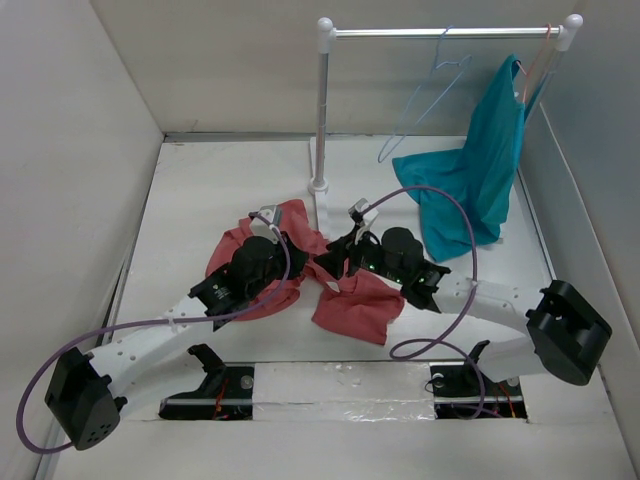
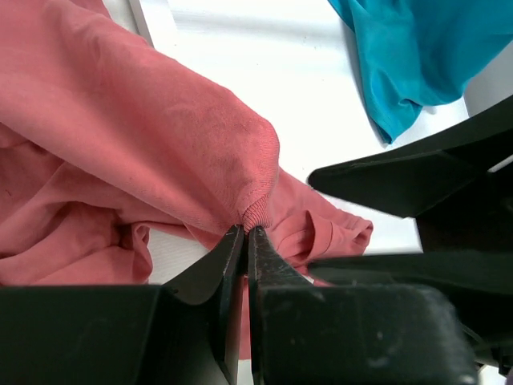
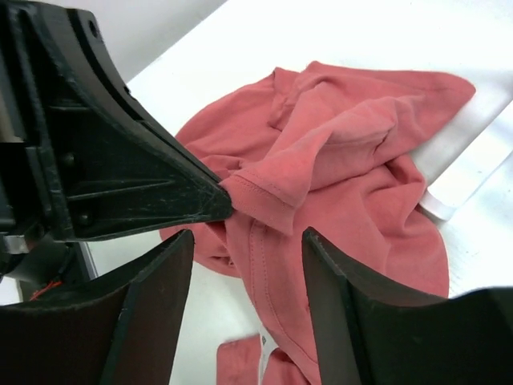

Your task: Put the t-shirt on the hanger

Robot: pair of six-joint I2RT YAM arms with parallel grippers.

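Observation:
A red t shirt (image 1: 356,313) lies crumpled on the white floor, under both grippers. In the left wrist view my left gripper is shut on a fold of the red cloth with a ribbed edge. In the right wrist view my right gripper stands open over the cloth, with a folded red flap (image 3: 268,188) held by the other gripper's black tips just ahead of it. A blue hanger (image 1: 428,100) hangs empty from the rail.
The rail (image 1: 400,33) on its white stand spans the back. A teal garment (image 1: 480,170) hangs at the right, partly resting on the floor. Bare floor shows at the far left.

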